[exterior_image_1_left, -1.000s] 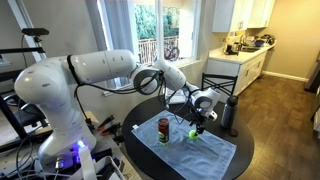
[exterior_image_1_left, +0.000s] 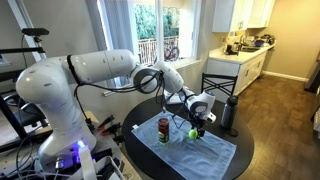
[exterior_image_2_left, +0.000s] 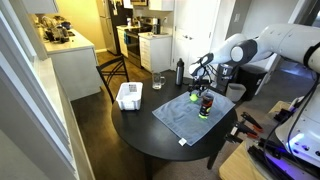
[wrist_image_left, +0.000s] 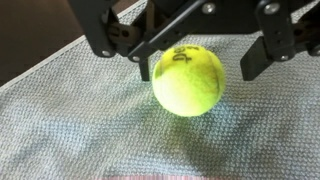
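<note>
A yellow-green tennis ball (wrist_image_left: 189, 82) rests on the blue-grey towel (wrist_image_left: 90, 110), and in exterior view 1 the ball (exterior_image_1_left: 193, 133) shows beneath the arm's end. My gripper stands open around the ball's upper side in the wrist view. The left finger (wrist_image_left: 144, 62) is close against the ball's edge; whether they touch I cannot tell. A gap separates the ball from the right finger (wrist_image_left: 254, 60). In exterior view 2 the ball (exterior_image_2_left: 194, 97) is small, near the towel's far part.
A dark red cylinder (exterior_image_1_left: 163, 129) stands on the towel, left of the ball. A black bottle (exterior_image_1_left: 229, 113) is on the round black table (exterior_image_1_left: 150, 158) to the right. Exterior view 2 also shows a white basket (exterior_image_2_left: 130, 97). The towel's front is clear.
My gripper has come down slightly and a little to the left in exterior view 1, nearer the ball. The ball shows no clear movement.
</note>
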